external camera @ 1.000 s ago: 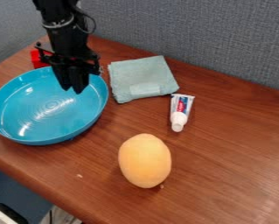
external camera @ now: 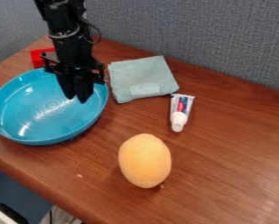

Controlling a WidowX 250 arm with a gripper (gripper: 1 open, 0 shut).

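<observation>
My black gripper [external camera: 79, 86] hangs over the right part of a blue plate [external camera: 31, 118], fingers pointing down; whether they are open or shut is hard to make out. A folded pale grey-green cloth [external camera: 142, 77] lies right of the gripper. A toothpaste tube [external camera: 181, 112] lies farther right, and a large yellow-orange oval object [external camera: 145, 160] sits in the front middle.
A red object [external camera: 41, 56] is partly hidden behind the arm at the back left. The wooden table [external camera: 235, 157] is clear on the right, bounded by a grey padded wall at the back. Its front-left edge drops off below the plate.
The gripper has shifted very slightly over the plate. The objects on the table look unmoved.
</observation>
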